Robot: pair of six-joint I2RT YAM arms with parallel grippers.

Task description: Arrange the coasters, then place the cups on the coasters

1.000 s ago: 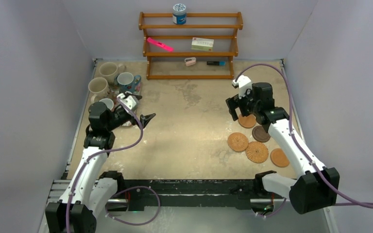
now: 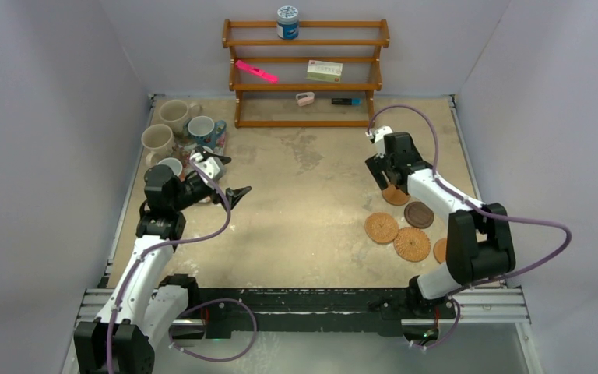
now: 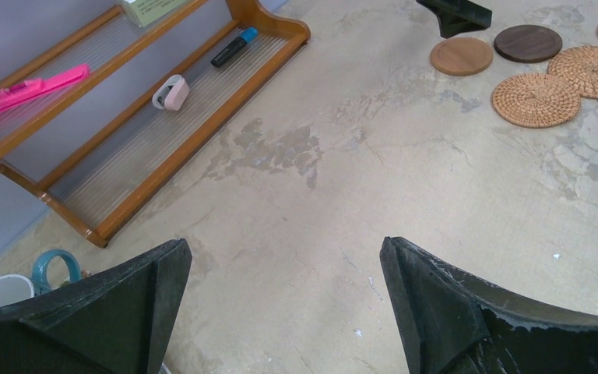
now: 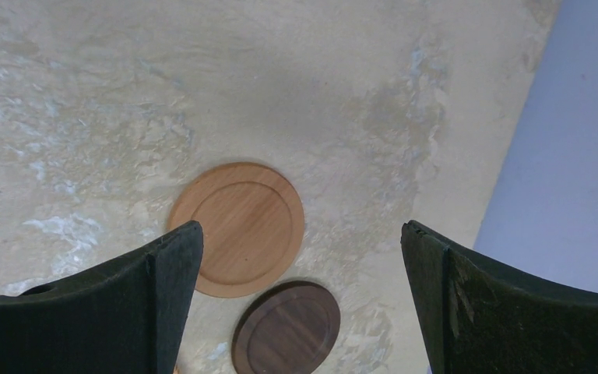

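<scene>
Several cups are crowded on the left side of the table: two large cream cups, a white cup with a blue handle (image 2: 202, 126) and a smaller white cup (image 2: 173, 165). Part of a white cup (image 3: 4, 292) with a blue handle shows at lower left in the left wrist view. My left gripper is open and empty, pointing away from the cups. On the right, my right gripper stands open above the table, nothing between its fingers. Below it lie a light wooden coaster (image 4: 243, 230) and a dark wooden coaster (image 4: 288, 331).
Two woven coasters (image 2: 381, 227) and another light coaster, partly hidden by the right arm, lie nearer the front right. A wooden rack (image 2: 304, 123) holding small items stands at the back. The middle of the table is bare.
My right arm has swung: its elbow came inward to the left, now partly covering the front light coaster, and the gripper turned over the upper light coaster. The left arm barely moved.
</scene>
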